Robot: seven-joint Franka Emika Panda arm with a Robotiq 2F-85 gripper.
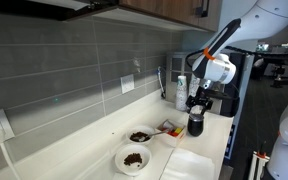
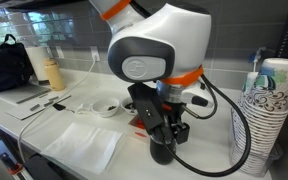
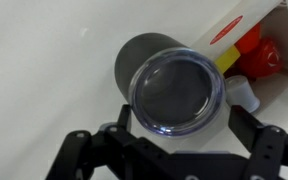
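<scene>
A dark cylindrical canister (image 1: 195,124) with a shiny round top stands upright on the counter in exterior view 1. In the wrist view I look down on its glossy lid (image 3: 177,92). The two fingers of my gripper reach to either side of the lid's near edge. Whether they press on it or leave a small gap does not show clearly. In exterior view 2 the gripper (image 2: 166,130) is right over the canister (image 2: 162,150), partly covering its top.
Beside the canister is a box with red and yellow items (image 3: 259,55). Two white bowls with dark contents stand farther off, the nearer bowl (image 1: 134,159) and the other (image 1: 142,133). A white sheet (image 2: 84,144) lies flat. Stacked paper cups (image 2: 262,115) stand close to the arm.
</scene>
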